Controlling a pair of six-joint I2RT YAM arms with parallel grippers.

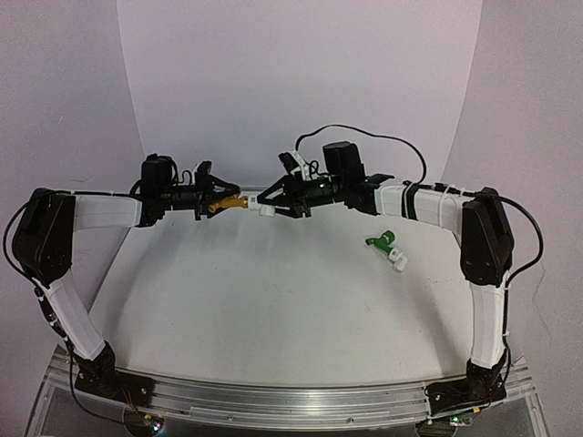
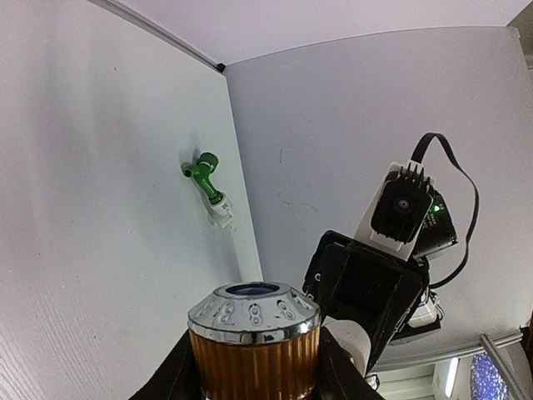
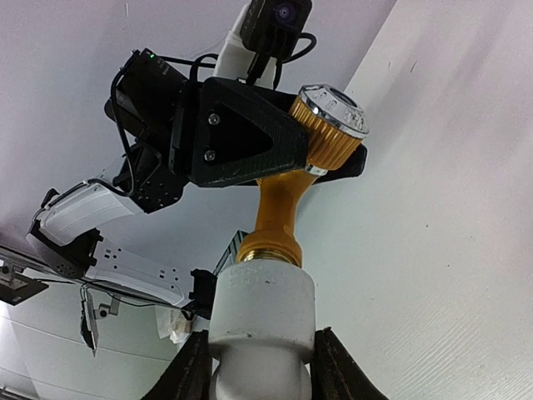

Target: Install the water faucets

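An orange faucet (image 1: 228,204) with a silver-capped handle (image 2: 254,312) is in the air, my left gripper (image 1: 228,196) shut on its ribbed orange body. My right gripper (image 1: 275,201) is shut on a white pipe fitting (image 3: 262,308), whose wide collar sticks out past the fingertips. The faucet's threaded end (image 3: 271,250) meets the collar's mouth, the two in line. How deep the thread sits inside is hidden. A green faucet (image 1: 383,243) lies on the table at right, with a white fitting (image 1: 398,259) at its end.
The white table (image 1: 246,309) is bare in the middle and front. A metal rail (image 1: 291,393) runs along the front edge, and pale walls (image 1: 528,164) stand at the sides and back. The right arm's cable (image 1: 401,141) loops above it.
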